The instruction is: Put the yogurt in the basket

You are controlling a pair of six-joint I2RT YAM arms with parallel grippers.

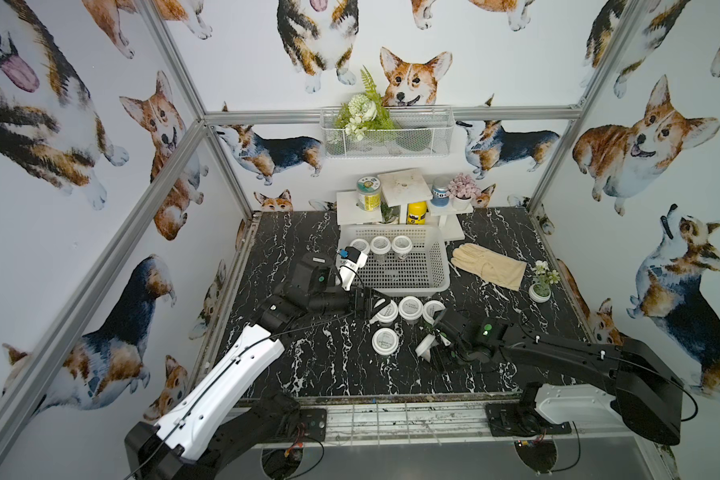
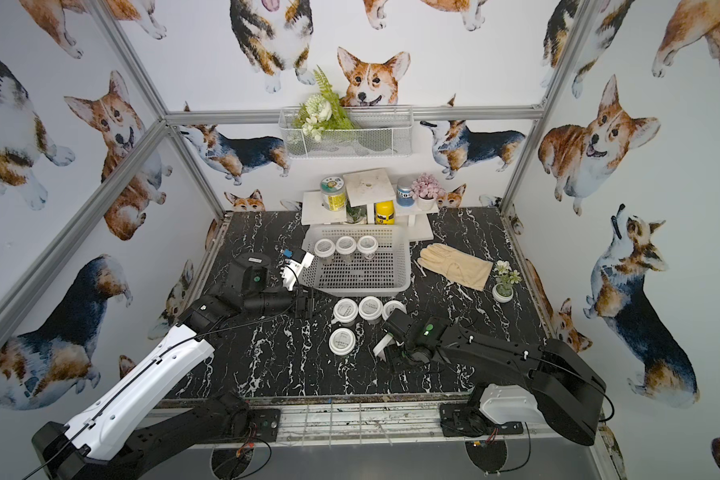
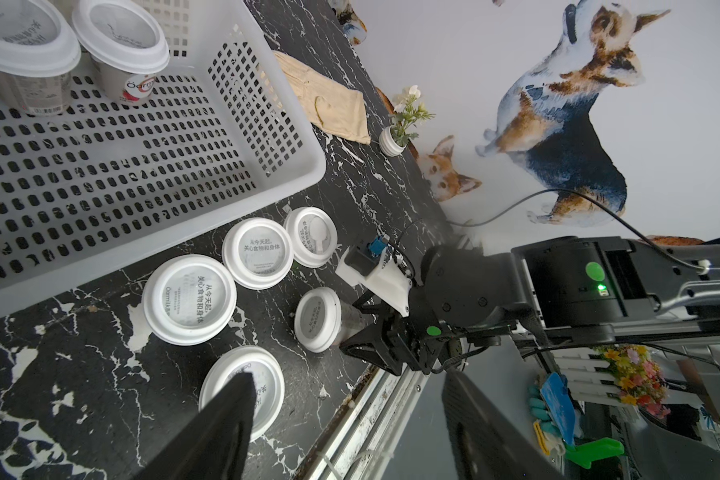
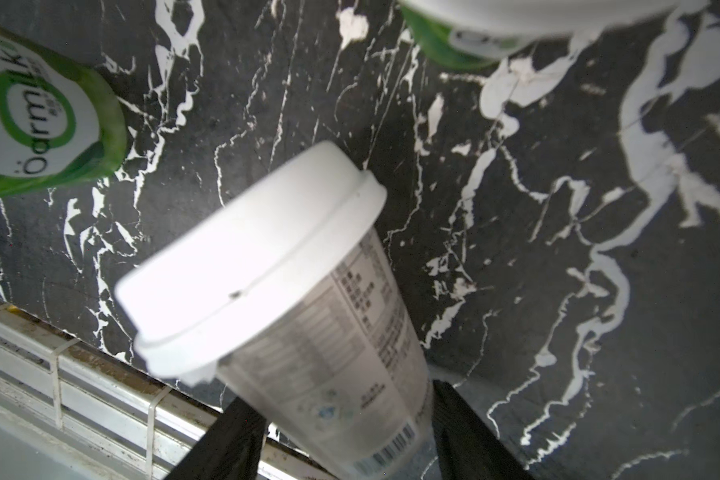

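A white-lidded yogurt cup (image 4: 336,352) lies tilted between the fingers of my right gripper, which appear to touch both its sides. In the left wrist view the lid of this yogurt cup (image 3: 318,320) faces left. My left gripper is open above the table, nothing between its fingers. Several more yogurts stand on the table, among them a front cup (image 1: 385,341) and a row whose middle cup (image 1: 410,309) is near the basket. The pale grey basket (image 1: 438,276) has three cups, one of them the right-hand cup (image 1: 401,246), along its far side.
Beige gloves (image 1: 489,265) and a small potted plant (image 1: 541,289) lie to the right of the basket. Behind it, cans and a pink flower pot (image 1: 462,190) stand by white shelves. The basket's front half is clear.
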